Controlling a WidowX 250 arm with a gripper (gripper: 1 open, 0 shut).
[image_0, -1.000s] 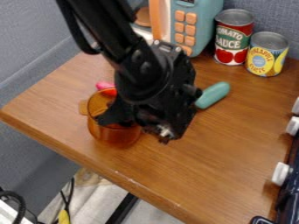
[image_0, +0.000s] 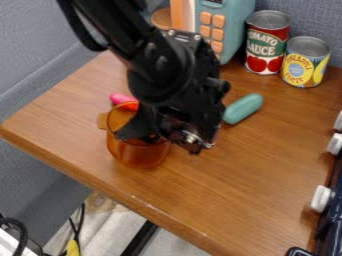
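The black gripper (image_0: 182, 131) hangs low over the wooden table, just right of and partly in front of an orange translucent pot (image_0: 134, 152). Its fingertips are dark and partly hidden, so whether it holds anything cannot be told. A pink object (image_0: 120, 99) lies behind the pot, and a teal cylindrical object (image_0: 243, 108) lies to the right of the gripper.
A tomato can (image_0: 266, 45), a yellow can (image_0: 305, 66) and a teal toy appliance (image_0: 214, 22) stand at the back. A dark appliance with white knobs (image_0: 325, 210) is at the right edge. The table's front right middle (image_0: 247, 190) is clear.
The arm and gripper have shifted slightly over the last second, staying beside the pot. The orange pot has shifted slightly to the right; the other objects on the table look unmoved.
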